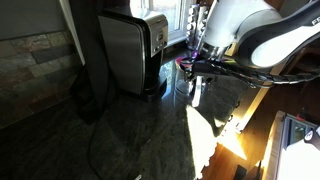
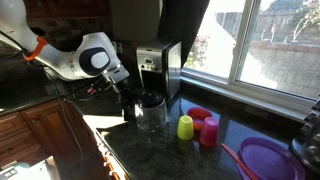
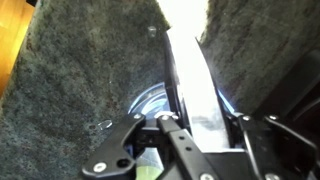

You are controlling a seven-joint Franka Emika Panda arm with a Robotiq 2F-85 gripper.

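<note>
A clear glass pot (image 2: 151,114) stands on the dark counter in front of the coffee maker. My gripper (image 2: 126,105) is low beside the pot, on the side away from the cups. In the first exterior view, the gripper (image 1: 196,96) points down, with a bright sunlit strip at its end. The wrist view shows a long, pale, dark-edged strip (image 3: 203,95) in front of the round glass rim (image 3: 150,102). Glare hides whether this strip is a handle or a finger, so whether the gripper is open or shut and any hold do not show clearly.
A coffee maker (image 2: 158,68) stands behind the pot. A yellow cup (image 2: 185,127), a pink cup (image 2: 209,131), a red bowl (image 2: 199,115) and a purple plate (image 2: 270,159) occupy the window side. Much of the dark counter (image 1: 130,140) is bare.
</note>
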